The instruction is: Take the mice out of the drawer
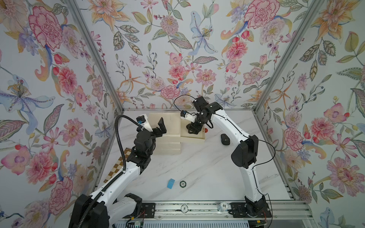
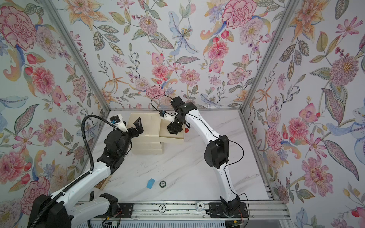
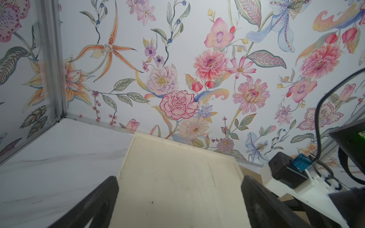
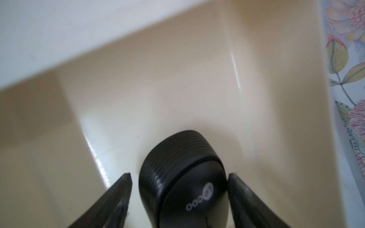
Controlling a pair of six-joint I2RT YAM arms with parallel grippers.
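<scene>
A black mouse (image 4: 186, 186) lies in the open cream drawer (image 4: 159, 87). In the right wrist view its near end runs below the frame. My right gripper is open with its fingers on either side of the mouse; the right finger appears to touch it, while a gap shows at the left. From above, the gripper mostly hides this mouse. Another black mouse (image 1: 225, 139) rests on the table right of the drawer. My left gripper hangs open over the cabinet top (image 3: 182, 167), nothing between its fingers.
A red round object (image 1: 206, 130) sits by the drawer's right side. A blue piece (image 1: 170, 183) and a small dark disc (image 1: 182, 184) lie near the front. A checkered board (image 1: 117, 167) is at the left. The front right table is clear.
</scene>
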